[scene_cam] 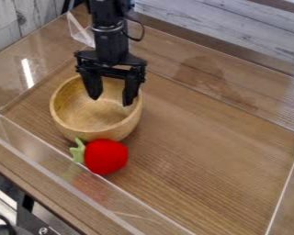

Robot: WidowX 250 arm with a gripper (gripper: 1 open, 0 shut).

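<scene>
My gripper (109, 94) is above the back half of a wooden bowl (96, 126), its two black fingers spread apart and open, with nothing visible between them. The bowl looks empty from here, though the gripper hides part of its back. In front of the bowl, at the lower left, lies a red object with a green top (106, 157), like a tomato or strawberry, just outside the rim.
The wooden table (211, 138) is clear to the right and at the front right. A pale wall or ledge borders the table on the left and at the top right. A small translucent object stands at the back left, behind the arm.
</scene>
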